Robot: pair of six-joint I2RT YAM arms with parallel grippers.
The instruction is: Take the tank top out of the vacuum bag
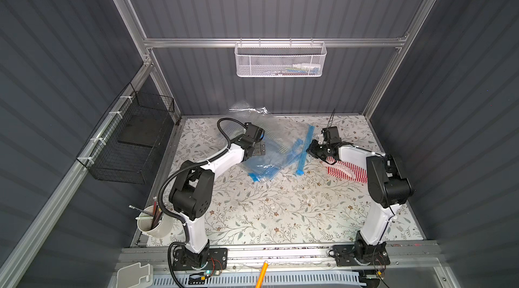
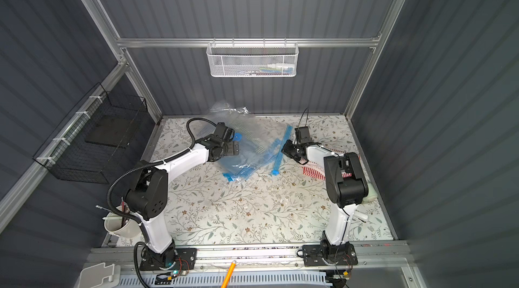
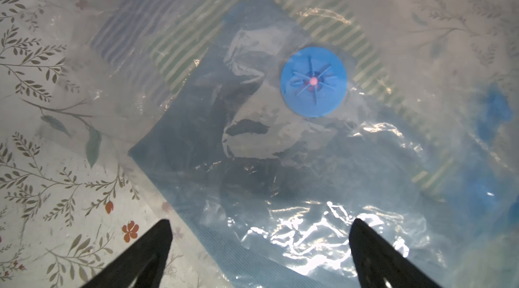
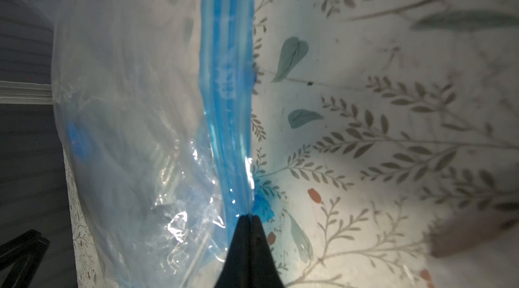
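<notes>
A clear vacuum bag [image 1: 278, 150] with blue strips lies across the back middle of the table. Through its film, the left wrist view shows folded blue-grey cloth [image 3: 216, 174], green-striped cloth [image 3: 183, 52] and purple-striped cloth [image 3: 127, 44]; which is the tank top I cannot tell. A round blue valve [image 3: 313, 82] sits on the film. Above the bag, my left gripper is open with nothing between its fingers. At the bag's right end, my right gripper is shut on the edge of the blue zip strip [image 4: 228, 71], where the film creases towards its fingertips.
Red-striped cloth [image 1: 348, 171] lies beneath the right forearm. A white cup with pens [image 1: 155, 223] stands at the front left. A black wire basket [image 1: 129, 139] hangs on the left, a white mesh basket [image 1: 278, 63] on the back wall. The front middle table is clear.
</notes>
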